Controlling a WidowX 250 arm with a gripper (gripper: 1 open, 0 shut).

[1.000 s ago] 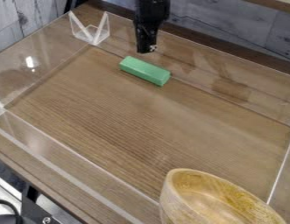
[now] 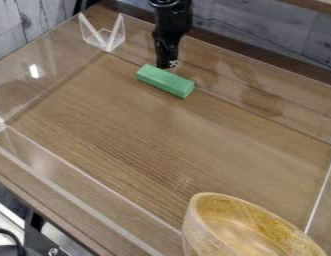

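My dark gripper [image 2: 168,55] hangs at the back of the table, shut, with nothing visible between its fingers. A green rectangular block [image 2: 165,82] lies on the wooden table just in front of it and below it in the view, apart from the fingertips.
A clear plastic V-shaped piece [image 2: 104,32] stands at the back left. A large yellow bowl [image 2: 247,226] is at the front right. The middle of the wooden table [image 2: 148,145] is clear, and tiled walls border the back.
The gripper has moved slightly toward the front, nearer the green block. The block and the other objects stay where they were.
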